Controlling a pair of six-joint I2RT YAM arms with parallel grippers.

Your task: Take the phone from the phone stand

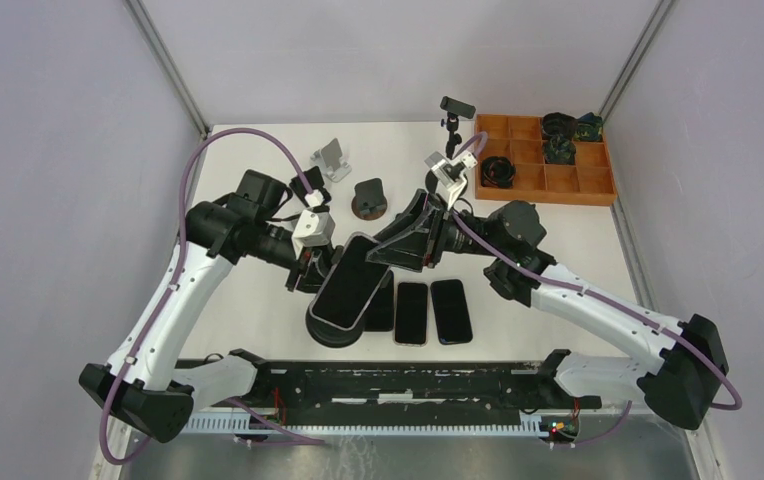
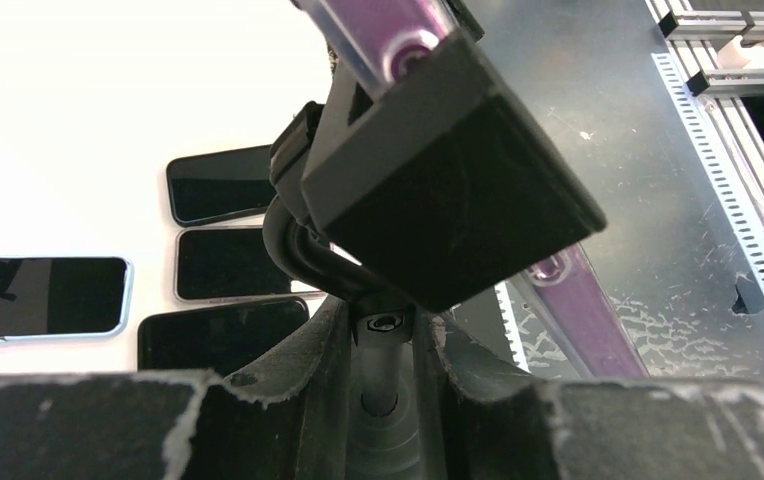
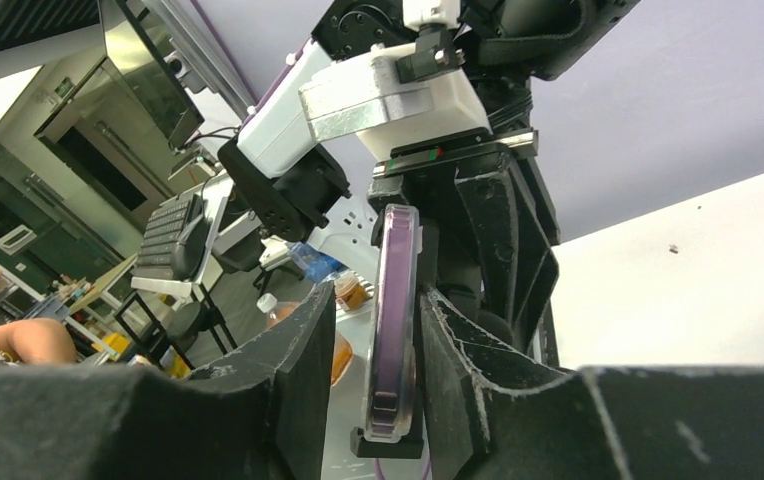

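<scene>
A phone (image 1: 346,285) with a purple edge (image 3: 394,315) rests tilted on a black stand with a round base (image 1: 330,336). My left gripper (image 1: 313,270) is shut on the stand's post (image 2: 383,345), holding it beside the phone. My right gripper (image 1: 393,245) is open around the phone's upper end; in the right wrist view its fingers stand either side of the phone's edge. In the left wrist view the stand's black head (image 2: 448,180) fills the upper middle.
Several phones (image 1: 452,312) lie flat to the right of the stand. Other stands (image 1: 369,198) stand at the back. An orange compartment tray (image 1: 578,185) with cables is at the back right. The table's front edge is close below the stand.
</scene>
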